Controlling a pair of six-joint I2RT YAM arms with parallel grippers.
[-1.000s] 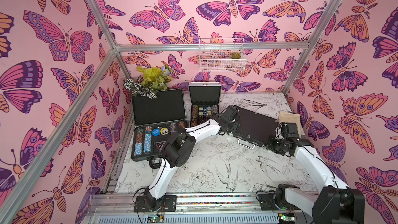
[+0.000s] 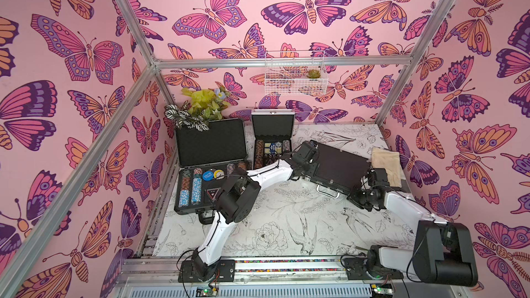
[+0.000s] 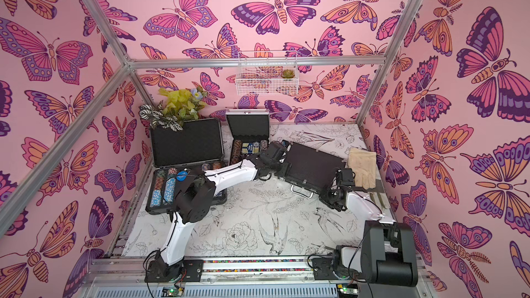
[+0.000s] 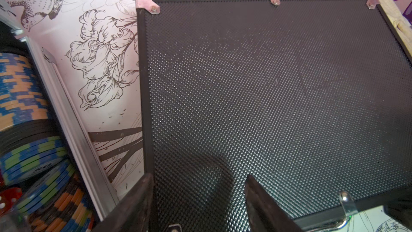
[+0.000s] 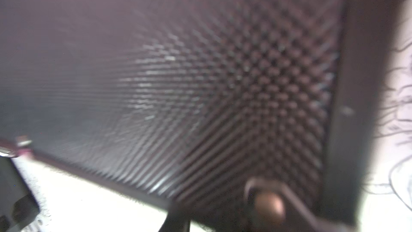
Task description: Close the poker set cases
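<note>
The right black case (image 2: 341, 165) lies with its lid down. Its handle (image 2: 328, 191) points toward the front. The large left case (image 2: 212, 142) stands open, its lid raised and chips inside. Behind the middle stands the small case (image 2: 273, 127), open too, with chips and cards. My left gripper is open above the left front part of the shut-lidded case, nothing between its fingers. At that case's right front corner is my right gripper (image 2: 360, 197); its fingers are not clear. The right wrist view is blurred, showing the dark lid (image 5: 266, 73) and a metal corner piece (image 5: 270, 204) close up.
A beige cloth (image 2: 386, 165) lies beyond the right case's right end. Yellow flowers (image 2: 204, 103) stand behind the large left case. A white wire basket (image 2: 296, 85) hangs on the back wall. The front middle of the table is bare.
My right arm has shifted left and a little forward, its gripper lower at the right case's front corner. My left arm and all the cases look unmoved.
</note>
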